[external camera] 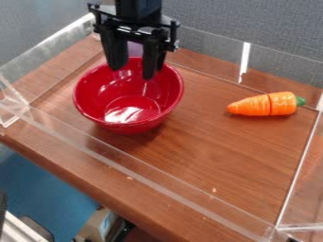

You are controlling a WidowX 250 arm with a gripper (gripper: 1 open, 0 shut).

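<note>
My black gripper point(134, 66) hangs at the top centre, open, its two fingers apart just over the back part of a red bowl point(128, 106). Nothing shows between the fingertips. An orange toy carrot point(259, 105) with a green top lies on the wooden surface to the right of the bowl. A small purple item point(136, 49) is partly hidden behind the gripper.
Clear plastic walls border the wooden table point(202, 170) on its sides and back. The middle and front right of the table are clear. Below the front left edge is a blue surface with some hardware.
</note>
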